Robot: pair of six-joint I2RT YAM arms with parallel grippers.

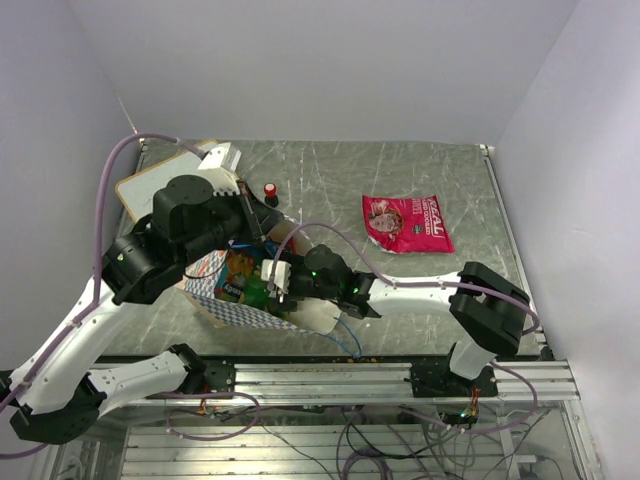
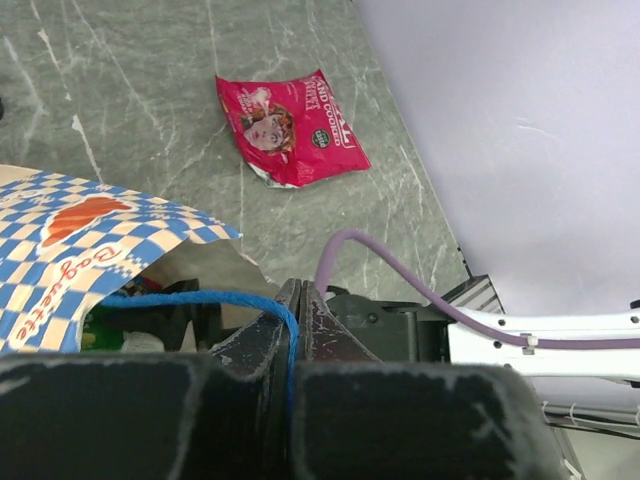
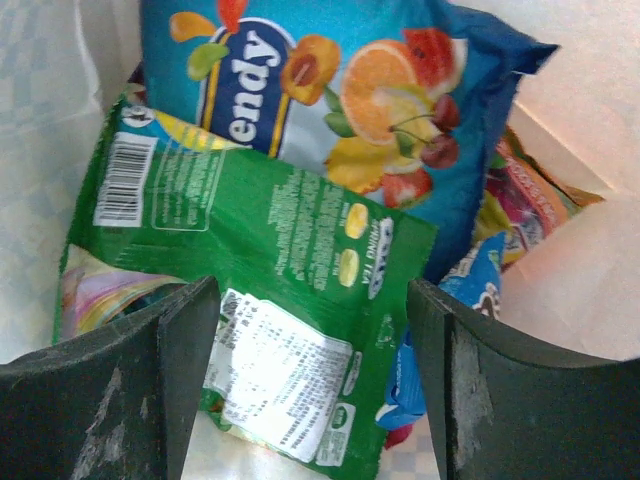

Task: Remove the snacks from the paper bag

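Note:
A checkered paper bag [image 1: 240, 315] lies on the table with its mouth held apart. Its blue cord handle [image 2: 215, 298] is pinched in my shut left gripper. Inside the bag, in the right wrist view, a green snack packet [image 3: 290, 225] lies over a blue one with fruit pictures [image 3: 330, 100]; a smaller blue-wrapped item [image 3: 475, 280] is beside them. My right gripper is open, its fingers above the green packet, apart from each other. A red snack packet [image 1: 408, 224] rests on the table outside the bag.
A small red-capped bottle [image 1: 271, 194] stands behind the bag. A white board [image 1: 160, 183] leans at the back left. The table [image 1: 330, 170] is clear around the red packet. Walls rise on both sides.

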